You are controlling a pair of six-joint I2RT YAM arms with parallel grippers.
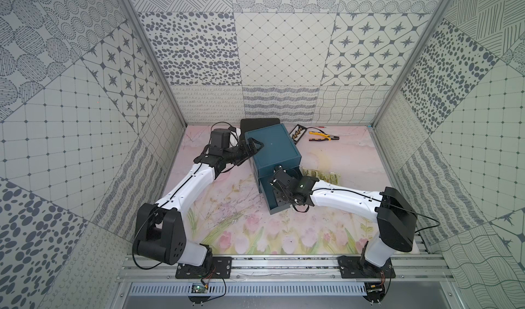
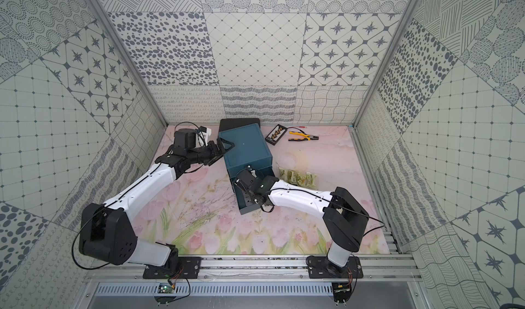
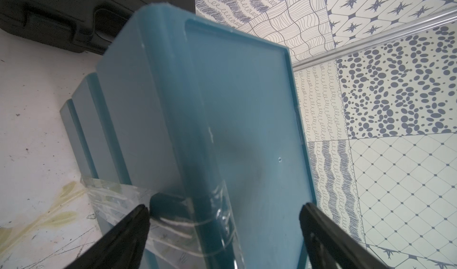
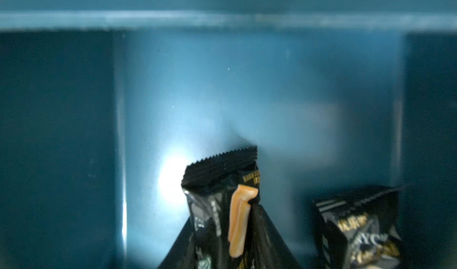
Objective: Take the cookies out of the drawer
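My right gripper reaches down into the open blue drawer. In the right wrist view a black cookie packet lies between its fingers; whether they grip it is unclear. A second black packet lies to the right on the drawer floor. My left gripper is at the upper left side of the blue cabinet, its fingers apart on either side of the cabinet's taped corner; whether they press on it I cannot tell.
Several packets lie on the table right of the drawer. A tool case, a small dark box and pliers are at the back. The table's front left is clear.
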